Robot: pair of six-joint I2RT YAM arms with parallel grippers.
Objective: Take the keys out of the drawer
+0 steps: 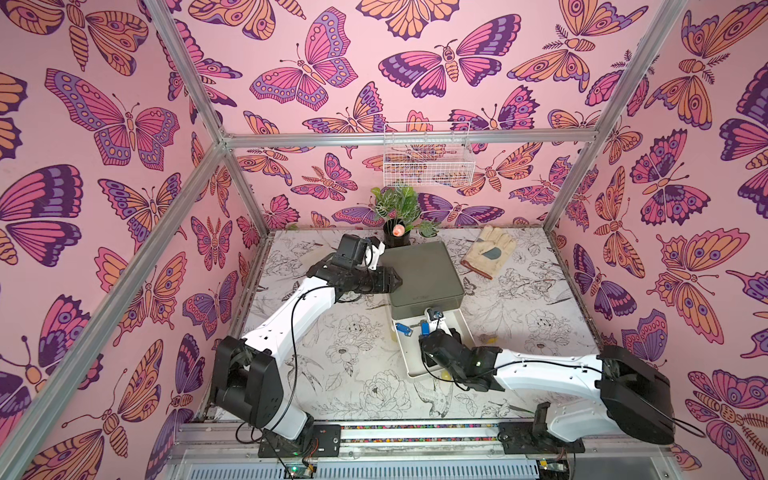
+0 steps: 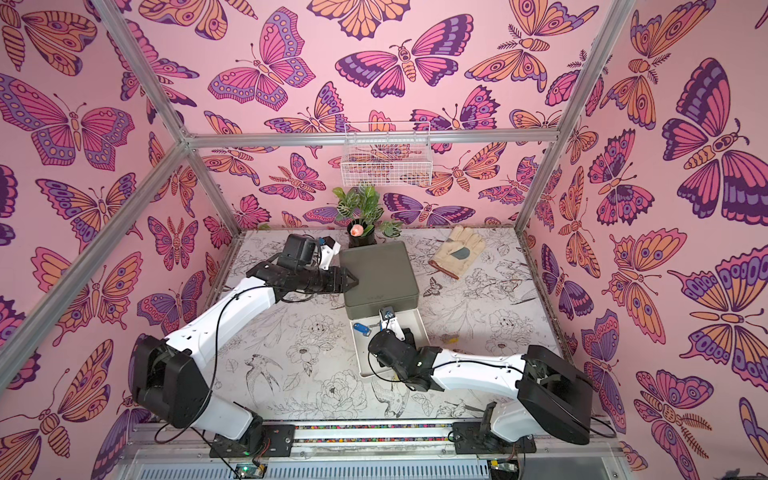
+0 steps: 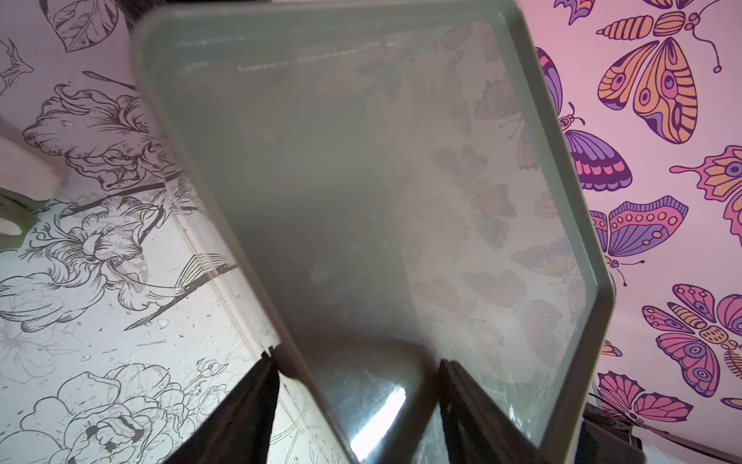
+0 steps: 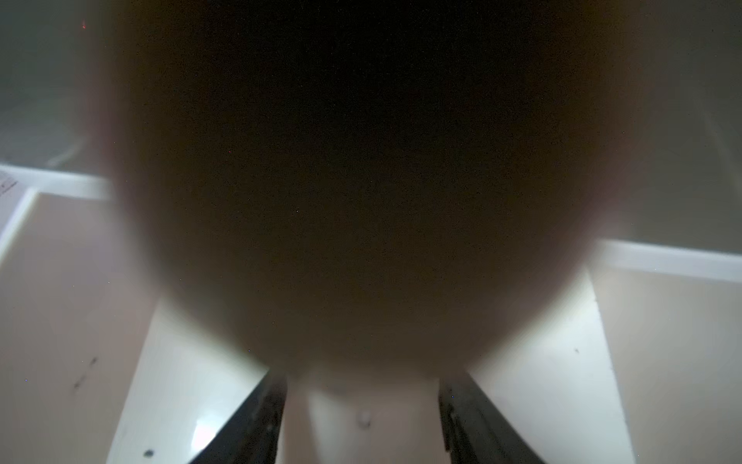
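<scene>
A grey-green box (image 1: 424, 272) stands mid-table, its white drawer (image 1: 409, 364) pulled out toward the front, blue-tagged keys (image 1: 404, 329) inside at the left. My left gripper (image 1: 392, 280) is at the box's left side; in the left wrist view its part-open fingers straddle the lid's near edge, though whether they grip it I cannot tell. My right gripper is open over the drawer, low inside it; a large dark blur fills most of its wrist view.
A glove (image 1: 489, 253) lies at the back right, and a potted plant (image 1: 398, 212) stands behind the box. A wire basket (image 1: 428, 172) hangs on the back wall. The table's sides are clear.
</scene>
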